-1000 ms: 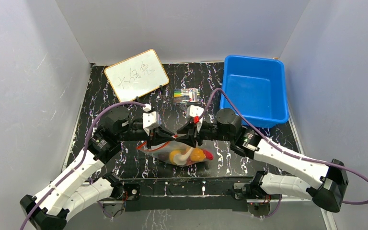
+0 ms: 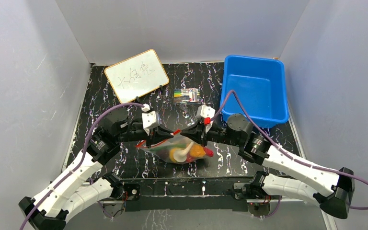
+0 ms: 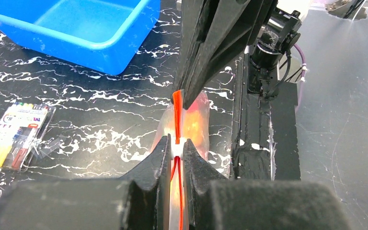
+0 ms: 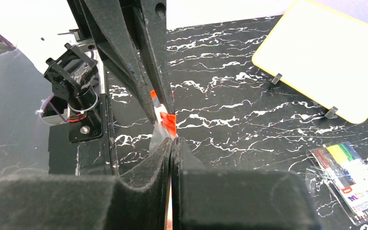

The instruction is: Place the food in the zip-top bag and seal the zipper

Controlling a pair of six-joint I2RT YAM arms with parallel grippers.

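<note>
A clear zip top bag [image 2: 165,152] with a red-orange zipper strip lies on the table's near side. Inside it show a pale drumstick-shaped item [image 2: 184,152], a yellow-orange item [image 2: 197,151] and something red [image 2: 208,152]. My left gripper is shut on the bag's zipper edge, where a white piece shows between its fingers. The zipper's end [image 4: 169,123] sticks out past those fingers. Close by on the right, my right gripper is shut beside that end; nothing clearly shows between its fingers, and whether it touches the strip I cannot tell.
A blue bin [image 2: 254,91] stands empty at the back right. A whiteboard [image 2: 136,75] lies at the back left, and a pack of markers [image 2: 187,96] is behind the grippers. Bare table surrounds the bag.
My right gripper has shifted a little to the right, opening a small gap to the left gripper where the red strip end shows. The left gripper and the bag stay nearly in place.
</note>
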